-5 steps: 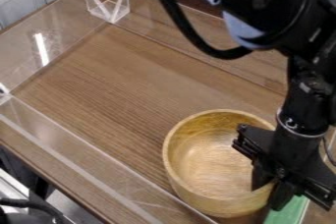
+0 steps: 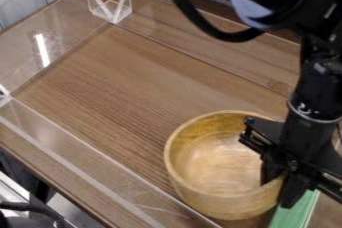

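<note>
A wooden bowl (image 2: 201,157) sits at the lower middle of the table, tilted slightly toward the viewer. My black gripper (image 2: 267,162) is shut on the bowl's right rim, its upper parts filling the right side of the view. A green object (image 2: 297,214) lies just right of the bowl, partly hidden under the gripper.
The wooden table (image 2: 120,82) is bare across its middle and back. A clear plastic bracket (image 2: 110,2) stands at the far left back. Clear edging runs along the left and front edges. Dark cables show at the lower left.
The gripper has shifted slightly up and right, and the bowl has moved a little with it.
</note>
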